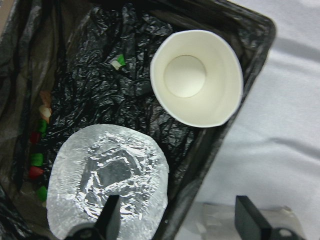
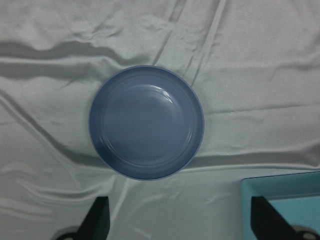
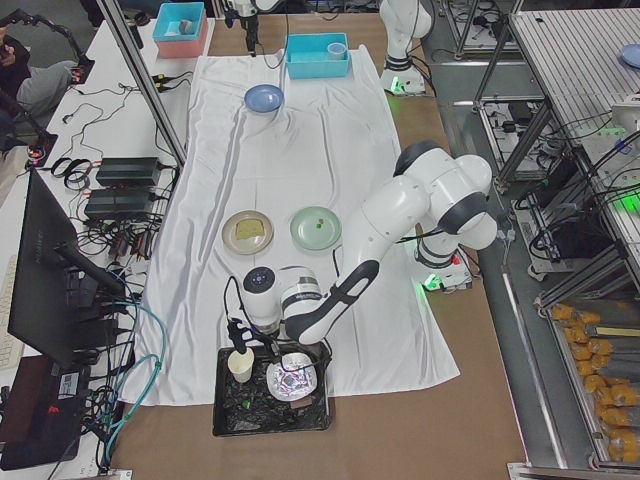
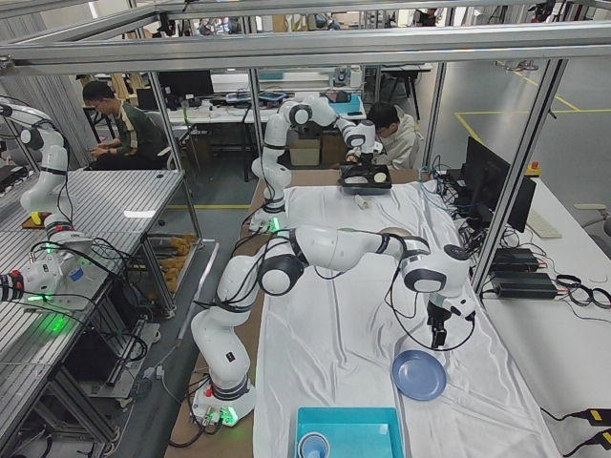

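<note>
My left gripper is open above the black tray (image 3: 226, 410). Inside the tray are a white cup (image 1: 195, 75) and a round foil-covered item (image 1: 107, 175), with small coloured scraps along the lining. My right gripper hangs open over the cloth near the blue plate (image 2: 146, 122). A turquoise bin (image 4: 348, 425) with a light blue cup (image 4: 313, 446) inside stands beside that plate.
A tan plate (image 3: 236, 228) and a green plate (image 3: 315, 228) lie mid-cloth, each with small items on it. A monitor (image 3: 50, 280) and cables line one side. Much of the white cloth (image 3: 250, 160) is clear.
</note>
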